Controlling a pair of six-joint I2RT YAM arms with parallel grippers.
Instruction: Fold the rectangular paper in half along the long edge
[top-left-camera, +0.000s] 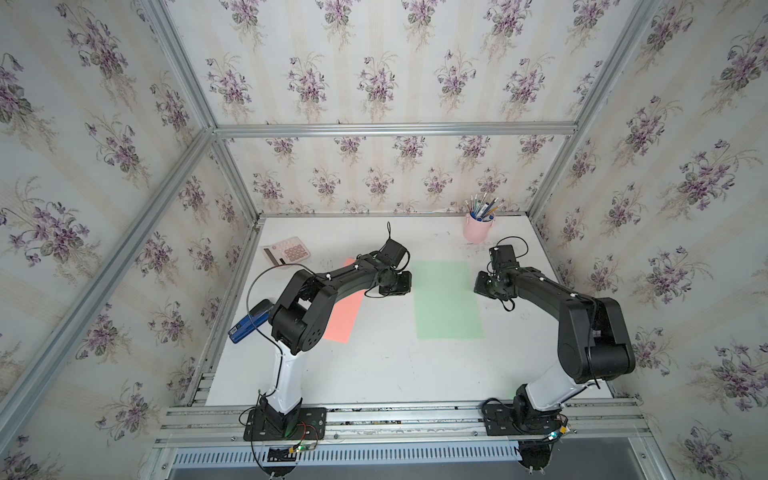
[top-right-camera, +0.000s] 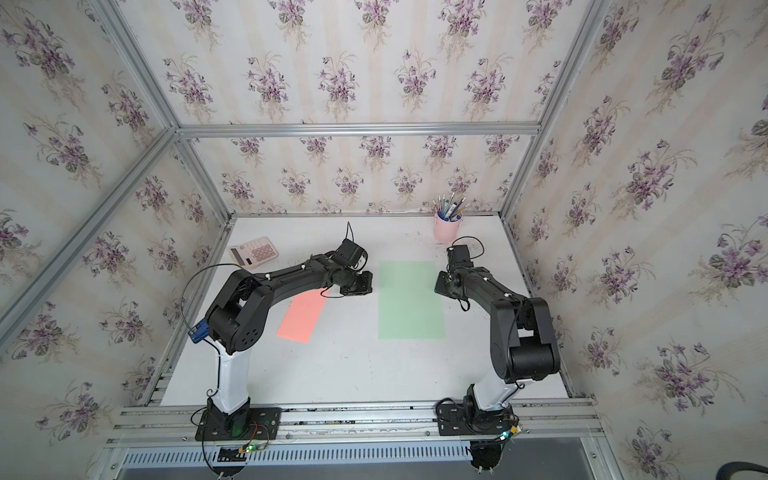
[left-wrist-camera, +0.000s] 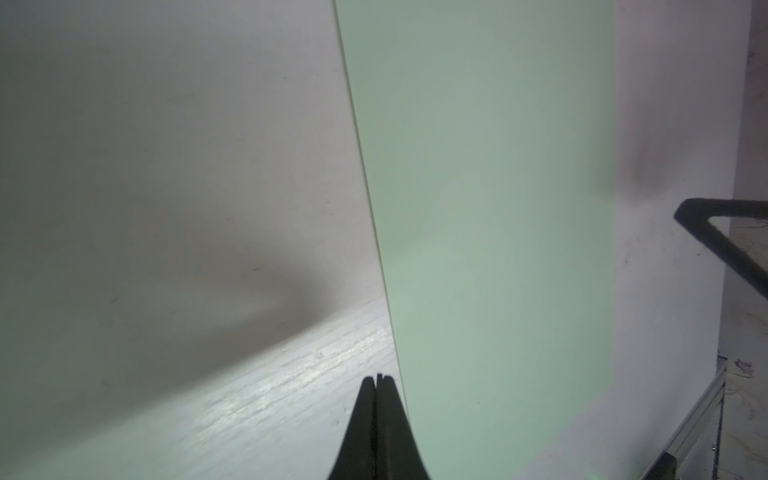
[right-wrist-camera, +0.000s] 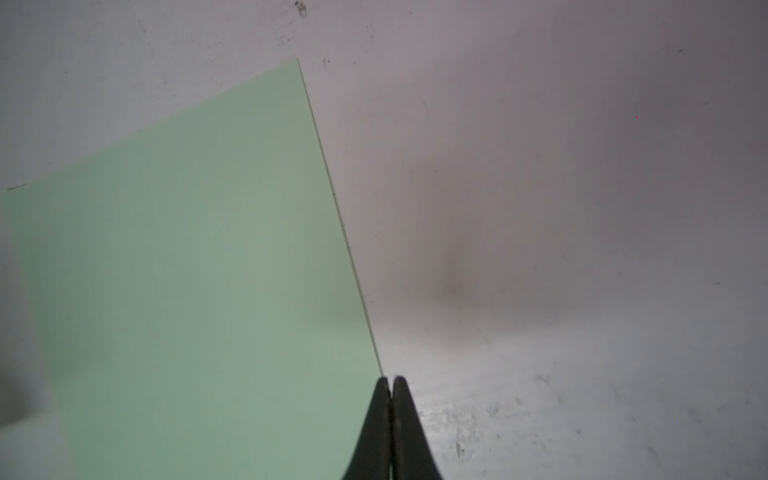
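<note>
A green rectangular paper (top-left-camera: 448, 300) lies flat and unfolded on the white table. My left gripper (top-left-camera: 409, 283) is at its left long edge; in the left wrist view the shut fingertips (left-wrist-camera: 368, 392) appear close beside that edge, with nothing seen between them. On the opposite side, my right gripper (top-right-camera: 437, 285) is near the right long edge. Its fingertips (right-wrist-camera: 382, 392) show only a narrow gap at that edge, and no paper is seen between them. Whether either gripper touches the table cannot be told.
A pink paper (top-right-camera: 301, 316) lies partly under the left arm. Farther out are a pink calculator (top-right-camera: 254, 252), a blue object (top-left-camera: 250, 321) at the left and a pink cup of brushes (top-left-camera: 477, 230) at the back right. The table in front of the green paper is clear.
</note>
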